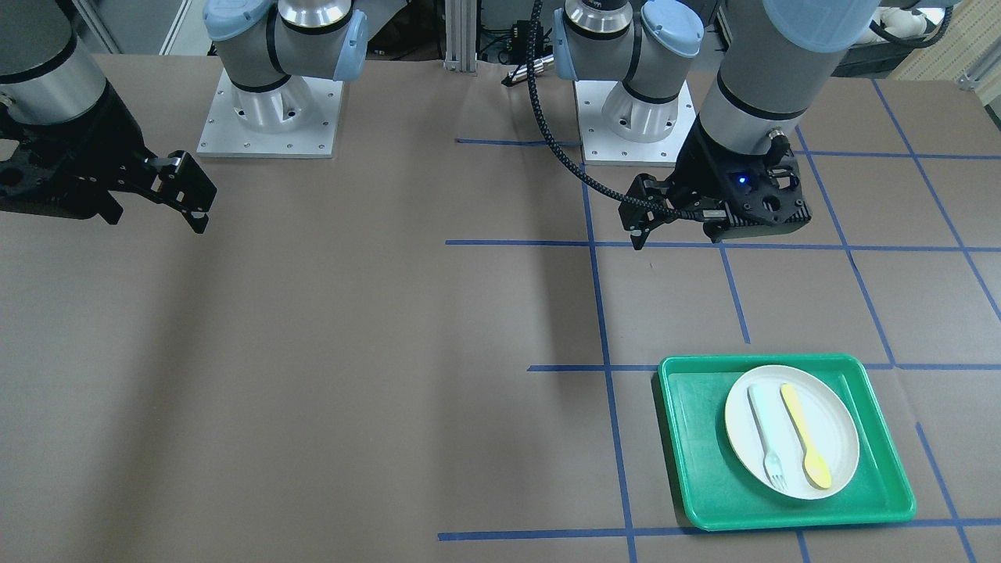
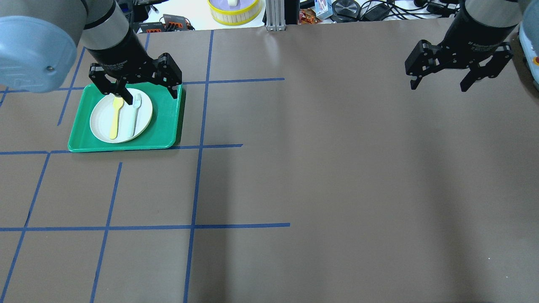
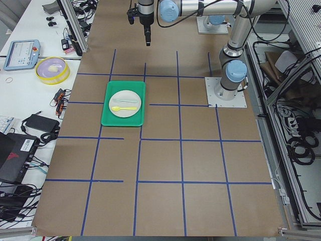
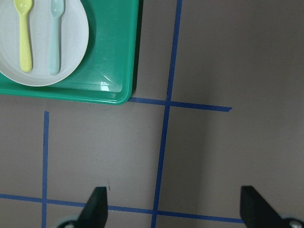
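A green tray [image 1: 694,488] [image 3: 106,121] [image 2: 162,141] [image 4: 109,99] holds a white plate [image 1: 746,432] [image 2: 101,120] [image 4: 71,52] with a yellow spoon [image 1: 815,461] [image 2: 114,126] [image 4: 25,47] and a pale blue fork [image 1: 769,450] [image 2: 135,108] [image 4: 54,42] lying side by side. My gripper is above the table, back from the tray in the front view. In the wrist view its two fingers stand wide apart at the bottom corners, open, with nothing between them.
A second arm [image 2: 457,58] hangs over the other side of the table in the top and front views. The tan table [image 2: 353,166] with blue tape lines is otherwise clear. A side bench with a yellow tub [image 3: 51,78] and cables lies beyond the edge.
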